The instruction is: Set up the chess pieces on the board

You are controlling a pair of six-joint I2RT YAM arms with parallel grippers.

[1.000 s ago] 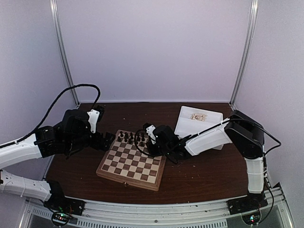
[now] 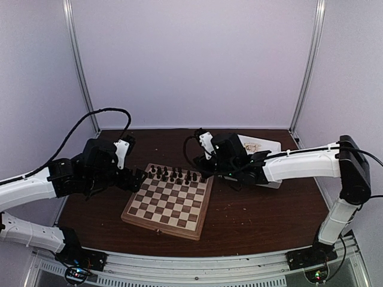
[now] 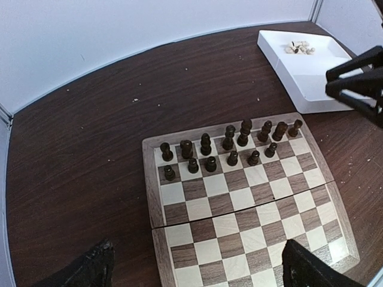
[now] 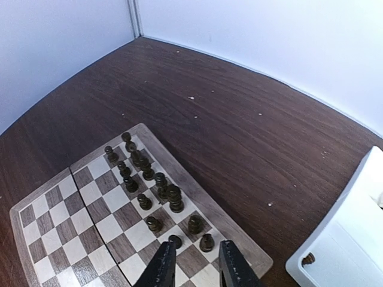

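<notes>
The wooden chessboard point(image 2: 167, 209) carries dark pieces in rows along its far side, seen upright in both wrist views point(image 3: 232, 159) point(image 4: 145, 201). Its near half shows bare squares. My left gripper point(image 2: 137, 179) hangs open left of the board, nothing between its fingers. My right gripper is raised over the board's far right corner, fingers parted, nothing visible between them. Light-coloured pieces point(image 3: 298, 49) lie in the white tray point(image 3: 281, 69) at the back right, partly hidden by the right arm in the top view.
Bare dark table point(image 3: 78, 149) surrounds the board to the left, behind and in front. The tray's near wall stands close to the board's right corner. Walls enclose the table.
My right arm has risen and moved back and to the right, away from the board's pieces toward the tray. The left arm is nearly still.
</notes>
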